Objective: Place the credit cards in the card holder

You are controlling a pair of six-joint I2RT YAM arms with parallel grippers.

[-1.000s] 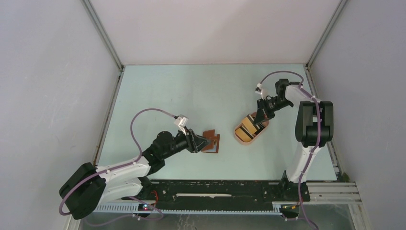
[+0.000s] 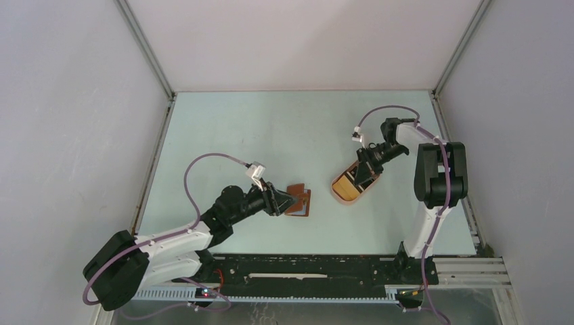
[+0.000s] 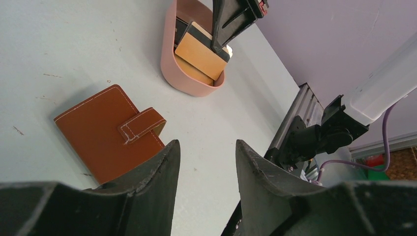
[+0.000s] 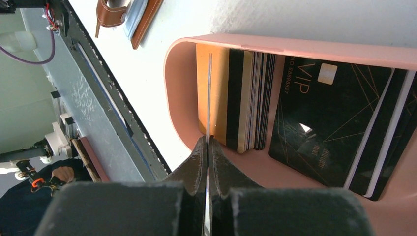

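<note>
The brown leather card holder (image 3: 105, 137) lies on the table with its strap flap showing, just beyond my left gripper. That gripper's fingers stand apart with nothing between them. A pink oval tray (image 4: 290, 182) holds a row of upright cards (image 4: 255, 98) and black VIP cards (image 4: 324, 113). My right gripper is over the tray's end, shut on a thin card (image 4: 209, 88) seen edge-on. From the left wrist view, this card (image 3: 199, 54) is yellow with a black stripe and is tilted within the tray's opening.
Bare table (image 2: 271, 128) spreads behind the holder and tray. The gap between holder and tray is clear. A dark rail (image 2: 304, 271) runs along the front edge.
My right gripper has shifted slightly left and toward the front over the tray, where the cards now look differently arranged. My left arm and the card holder have stayed put.
</note>
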